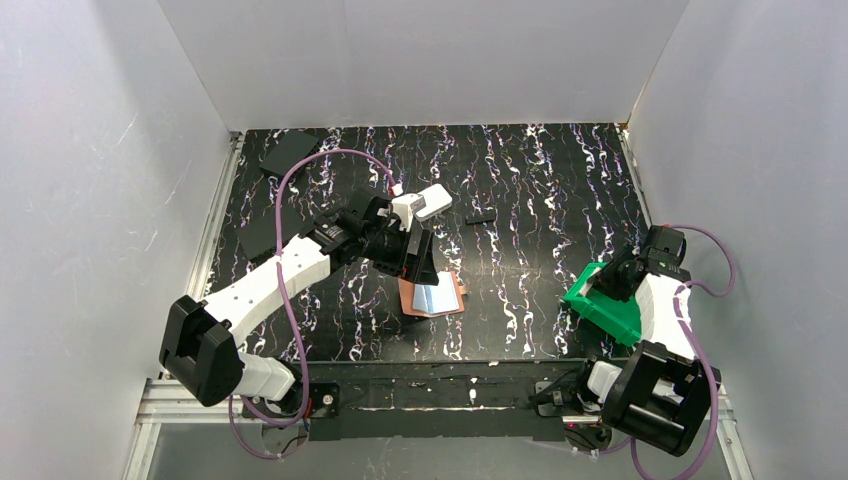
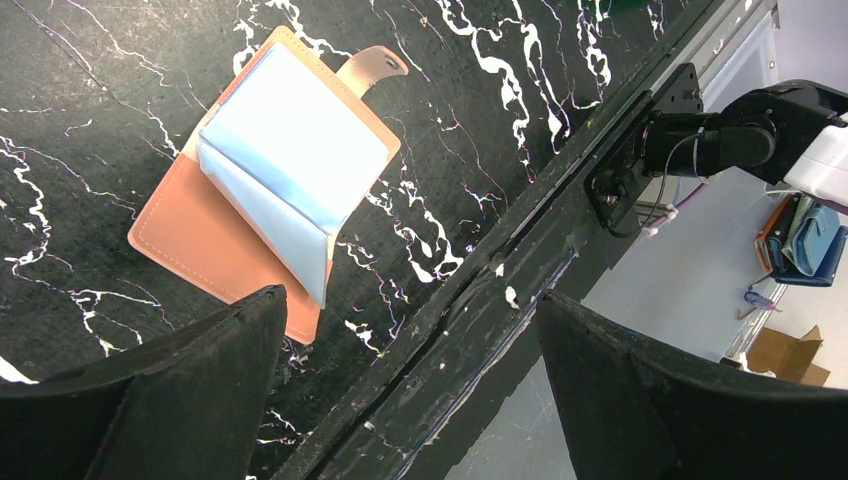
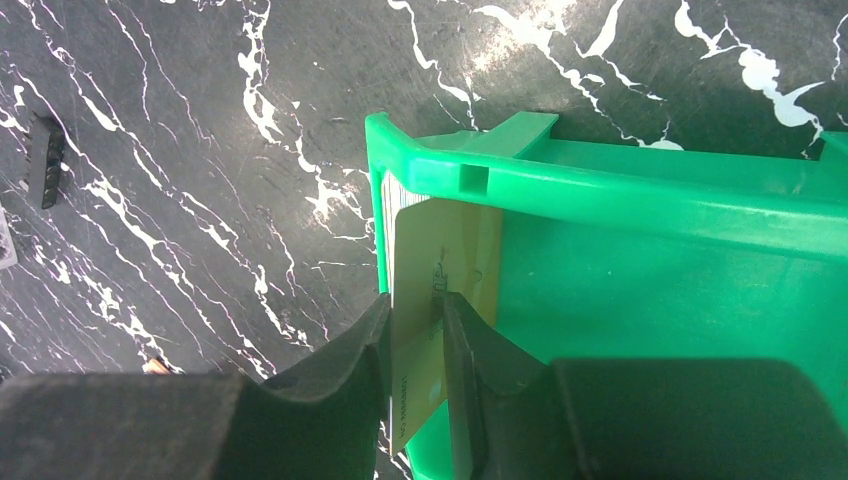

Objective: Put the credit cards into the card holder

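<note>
The tan card holder [image 2: 220, 240] lies unfolded on the table, its pale blue sleeves [image 2: 290, 130] showing and one sleeve raised. Above it hangs my left gripper, wide open and empty. At the far right, credit cards [image 3: 400, 205] stand on edge at one end of a green tray [image 3: 640, 220]. A gold card [image 3: 420, 240] leans out at the front of them. My right gripper is part open, its fingertips on either side of this card with a gap still visible. Whether either finger touches the card is unclear.
A white box [image 1: 434, 201] and a small black bar [image 1: 481, 217] lie toward the middle back. Dark flat blocks [image 1: 290, 152] sit at the left. Between holder and tray the marble-patterned table [image 1: 520, 300] is clear.
</note>
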